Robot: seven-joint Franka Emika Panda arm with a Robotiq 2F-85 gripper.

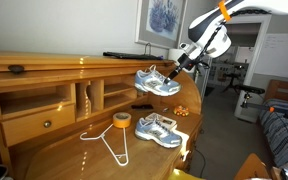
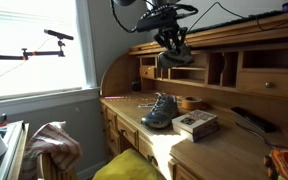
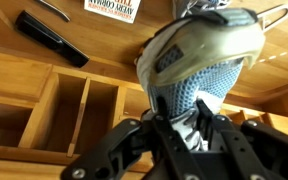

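Note:
A blue-and-white shoe hangs in the air above the desk, and my gripper is shut on it. The wrist view shows this shoe filling the space ahead of my fingers, covering part of the desk. Below it on the desktop stands the matching shoe, apart from the lifted one. In the second exterior view the held shoe looks dark under my gripper, high over the standing shoe.
A white hanger and an orange tape roll lie on the desk. A book, a black object and an orange item are also there. Cubbies and drawers line the back.

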